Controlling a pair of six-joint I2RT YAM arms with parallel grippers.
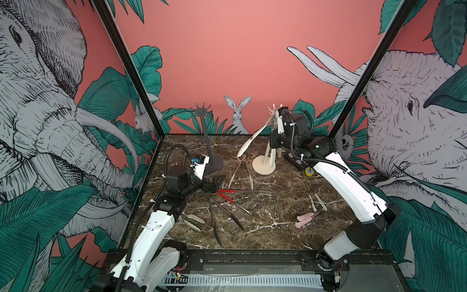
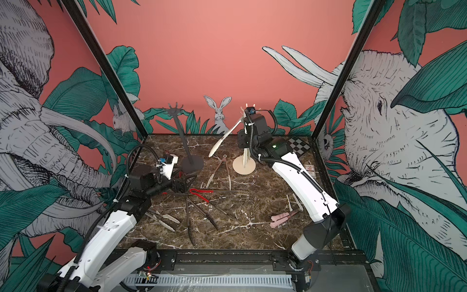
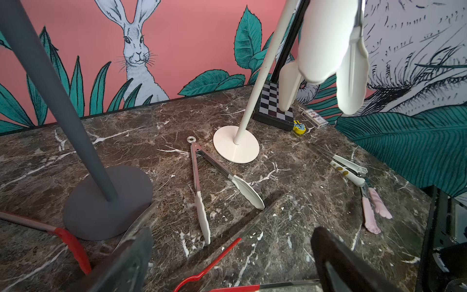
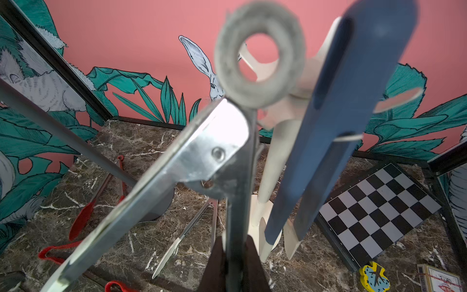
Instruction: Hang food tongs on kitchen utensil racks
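Note:
In the right wrist view, silver tongs with a grey ring at the top are pinched in my right gripper, which is shut on one arm of them; the other arm splays left. The ring stands in front of the cream rack's hooks, and part of a prong shows through its hole. Whether the ring is on a prong I cannot tell. Blue tongs hang just right of it, against the rack. Low on the left, my left gripper is open and empty, beside the grey rack.
White-tipped tongs lie between the racks. Red tongs, black tongs and pink-tipped tongs lie nearer the front. A checkered board sits at the back right. The front middle of the table is fairly open.

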